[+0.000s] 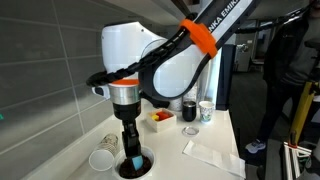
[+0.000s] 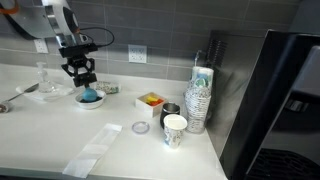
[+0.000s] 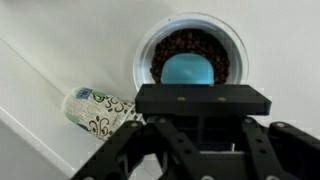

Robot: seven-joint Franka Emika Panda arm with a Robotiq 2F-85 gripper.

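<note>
A white bowl [image 3: 144, 70] of dark brown beans [image 3: 192, 42] stands on the counter, seen from above in the wrist view. Over it is a light blue scoop or cup [image 3: 188, 69], whose lower part is hidden behind the dark gripper. In exterior view 2 my gripper [image 2: 86, 83] points down and is shut on the blue scoop, right at the bowl. Exterior view 1 shows the blue piece [image 1: 137, 162] below the fingers, against the beans; whether it touches them I cannot tell.
A patterned paper cup [image 3: 98, 108] lies on its side beside the bowl. Farther along are a box with colored items [image 2: 152, 103], a dark mug [image 2: 170, 112], a white cup [image 2: 174, 131] and stacked cups [image 2: 197, 100]. A white sheet [image 2: 93, 149] lies on the front counter.
</note>
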